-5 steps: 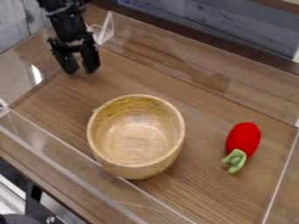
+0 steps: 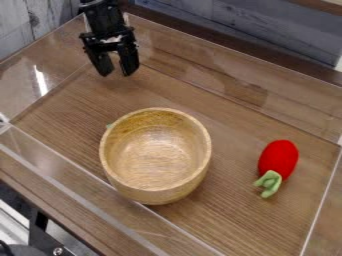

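Note:
My gripper (image 2: 110, 62) is at the upper left of the camera view, black, above the wooden table (image 2: 201, 75), with its fingers apart and nothing visible between them. A tan bowl (image 2: 155, 154) sits in the lower middle, empty. A red vegetable-like object with a green top (image 2: 278, 160) lies at the right, well away from the gripper.
The middle of the table is clear, and a transparent plastic object stands at the back left, behind my gripper. Raised edges border the table at the upper right and at the left.
My gripper has shifted to the right along the back left of the table. The bowl and red object have not moved.

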